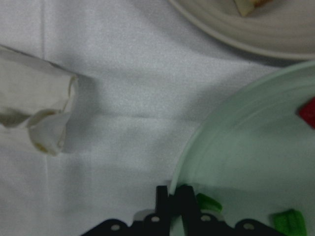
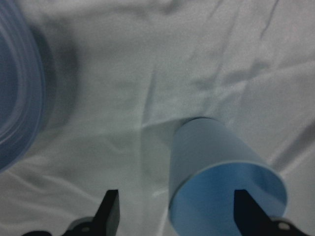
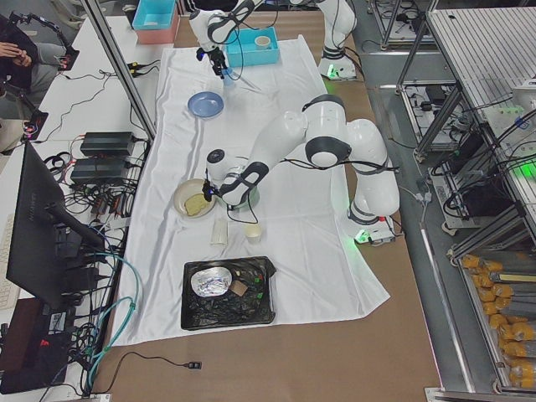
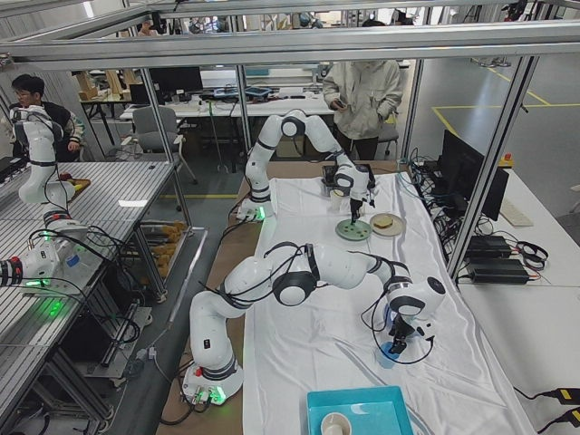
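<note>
My left gripper is down at the rim of a green plate (image 1: 246, 147), its fingers close together on the rim. Green pieces (image 1: 288, 221) and a red one (image 1: 307, 112) lie in that plate. A cream plate (image 1: 246, 39) with food and a crumpled white paper item (image 1: 39, 93) lie nearby. In the right wrist view, my right gripper stands open around a light blue cup (image 2: 211, 147) standing upright below it, with a blue plate (image 2: 15, 88) to its left.
A blue bin (image 4: 362, 408) with a cup stands near the right arm. A black tray (image 3: 226, 310) with a foil dish sits at the other end of the white cloth (image 3: 318, 285). A monitor and cables line one side.
</note>
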